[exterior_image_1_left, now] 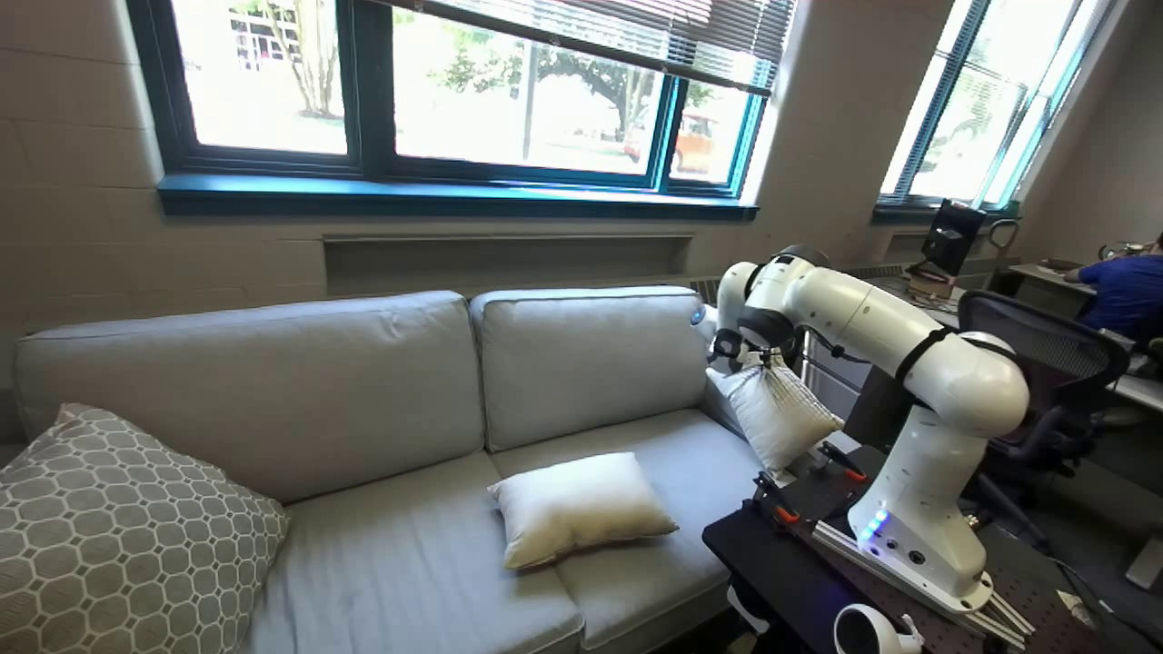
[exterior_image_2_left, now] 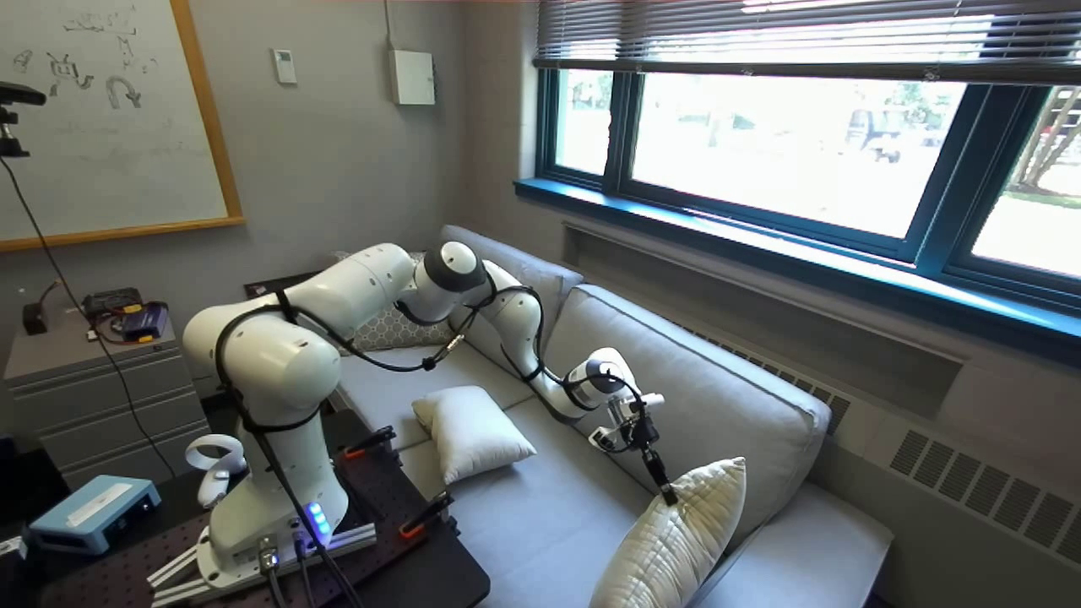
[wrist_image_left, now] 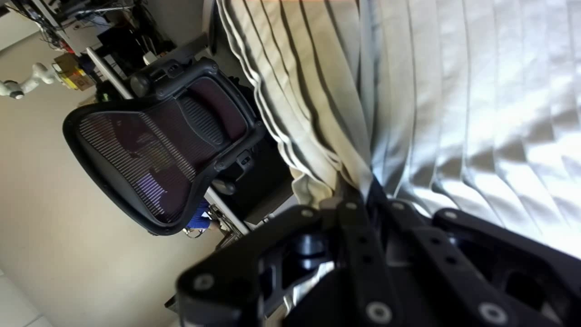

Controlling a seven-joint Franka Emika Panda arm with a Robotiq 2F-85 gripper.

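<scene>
A pale pillow with pleated stripes (exterior_image_1_left: 773, 415) hangs from my gripper (exterior_image_2_left: 670, 497) near the right end of the sofa. In exterior view 2 this pillow (exterior_image_2_left: 669, 542) tilts, its upper edge pinched by the dark fingertips. Close up in the wrist view, folds of its fabric (wrist_image_left: 463, 98) bunch into the gripper, which is shut on them. A plain cream pillow (exterior_image_1_left: 583, 507) lies on the seat, apart from the gripper. At the left end leans a grey pillow with a white lattice pattern (exterior_image_1_left: 125, 534).
The grey sofa (exterior_image_1_left: 382, 567) has bare seat between the pillows, and its backrest (exterior_image_1_left: 589, 360) rises behind. My arm stands on a dark table (exterior_image_1_left: 763, 561) with orange-and-black clamps (exterior_image_1_left: 775, 498) along its edge. An office chair (wrist_image_left: 163, 147) is beyond.
</scene>
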